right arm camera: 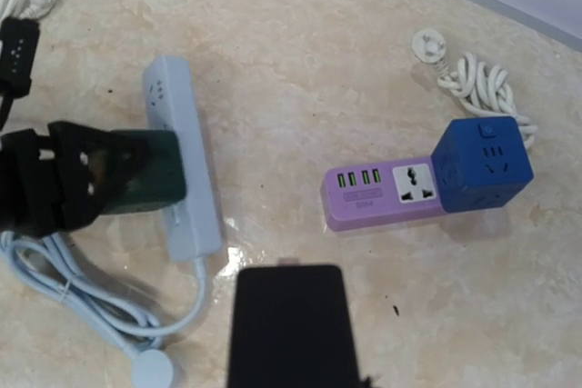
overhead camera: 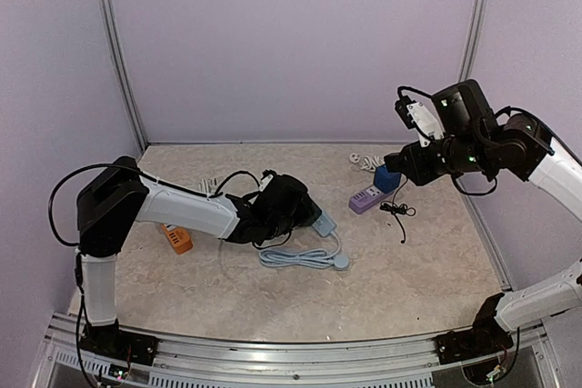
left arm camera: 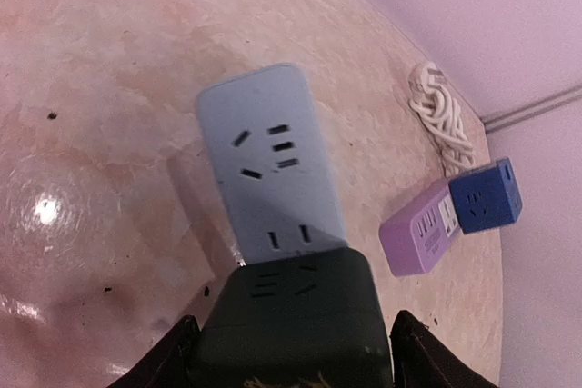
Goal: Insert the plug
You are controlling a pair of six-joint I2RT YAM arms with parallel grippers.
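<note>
A light-blue power strip (left arm camera: 268, 147) lies on the table near its middle. A dark green socket block (left arm camera: 286, 315) sits against its near end in the left wrist view. My left gripper (overhead camera: 311, 215) straddles this block, its fingers (left arm camera: 173, 352) parted with narrow gaps at the block's sides. The right wrist view shows the block (right arm camera: 150, 170) against the strip's side; any pins between them are hidden. High at the right, my right gripper (overhead camera: 400, 165) is shut on a black plug (right arm camera: 291, 329), whose thin black cable (overhead camera: 397, 210) hangs below.
A purple power strip (right arm camera: 382, 195) with a blue cube (right arm camera: 482, 165) at its end lies to the right. White cable (right arm camera: 486, 88) is coiled behind them. The light-blue cable (overhead camera: 296, 258) is bundled in front of the left gripper. An orange strip (overhead camera: 176, 238) lies far left. The front table is clear.
</note>
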